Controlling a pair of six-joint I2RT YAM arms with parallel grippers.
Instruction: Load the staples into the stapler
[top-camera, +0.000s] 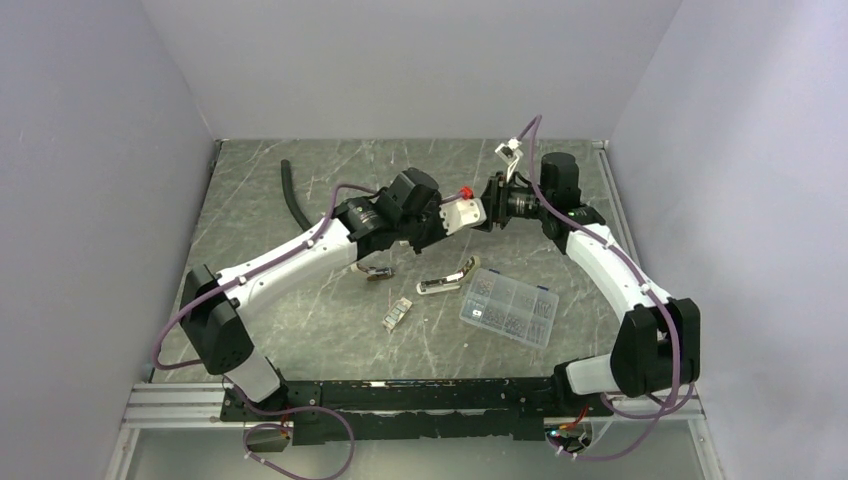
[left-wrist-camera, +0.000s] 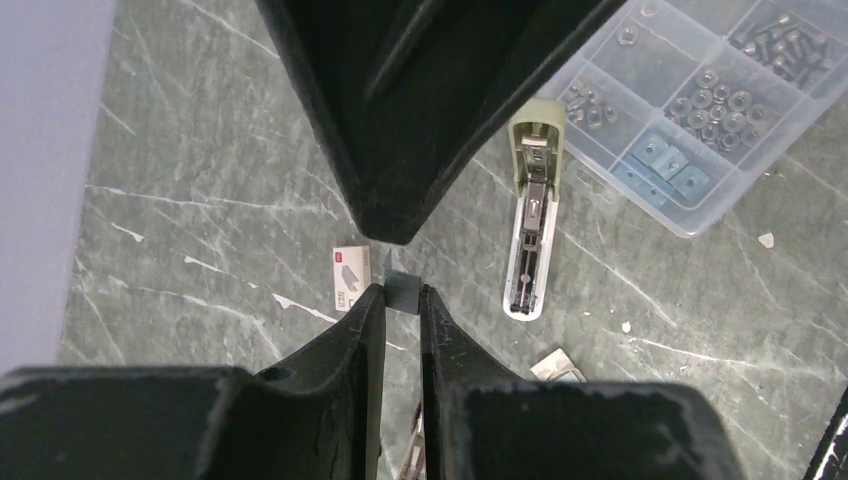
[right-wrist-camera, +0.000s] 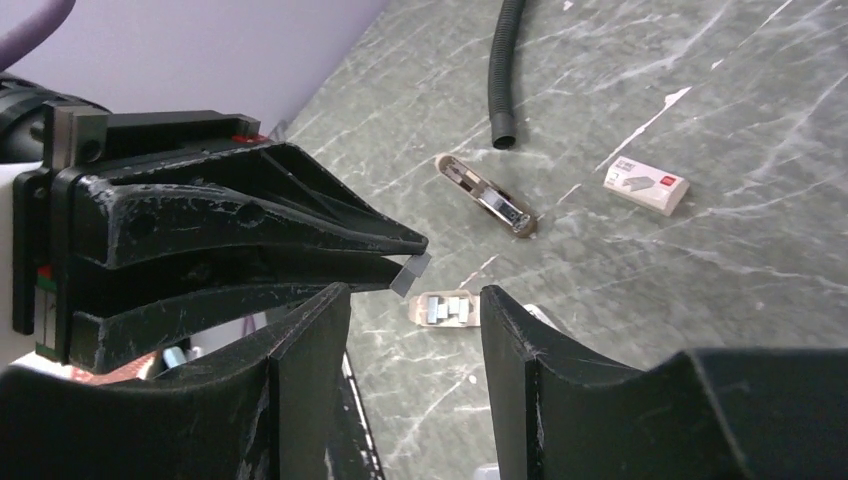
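Note:
My left gripper is shut on a small grey staple strip (left-wrist-camera: 403, 291), whose end sticks out past the fingertips. In the right wrist view, the same strip (right-wrist-camera: 410, 274) appears between the open fingers of my right gripper, apparently without contact. A dark right finger (left-wrist-camera: 390, 215) hangs close above the strip in the left wrist view. Below on the table lies the opened stapler (left-wrist-camera: 530, 215), its green-and-white body swung apart and its channel exposed. In the top view, the stapler (top-camera: 440, 285) is in front of both grippers.
A clear compartment box (top-camera: 510, 308) of small hardware lies right of the stapler. Around it are a card with silver strips (top-camera: 397, 314), a second brown stapler (right-wrist-camera: 487, 195), a small white box (right-wrist-camera: 647, 185) and a black tube (top-camera: 292, 195). The back of the table is clear except for the black tube at the left.

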